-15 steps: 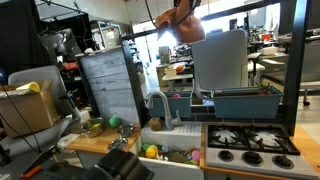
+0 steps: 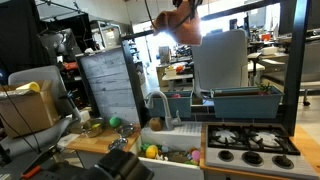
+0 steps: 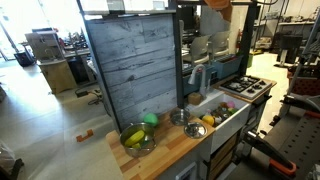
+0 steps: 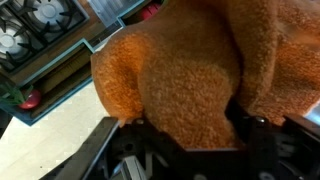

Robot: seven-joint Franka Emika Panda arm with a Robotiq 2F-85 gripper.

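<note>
A brown-orange towel (image 4: pixel 185 85) fills the middle of the wrist view and bulges between the dark fingers of my gripper. The fingers stand apart with cloth between them; whether they pinch it does not show. In exterior view 1 the towel (image 2: pixel 178 24) is at the top edge, high above the counter and by the dark overhead bar. Part of the same towel (image 3: pixel 218 18) appears at the top of exterior view 2. The gripper cannot be made out clearly in either exterior view.
Below are a stove (image 2: pixel 252 144) and a sink (image 2: pixel 172 142) with a tap and colourful items (image 2: pixel 170 154) in its white basin. A grey plank wall (image 3: pixel 138 70) stands left of the sink. Bowls (image 3: pixel 138 140) sit on the wooden counter (image 3: pixel 165 155).
The towel's outline at the top of exterior view 1 has shifted slightly, its upper part leaning a little differently. Counter, sink and stove look the same.
</note>
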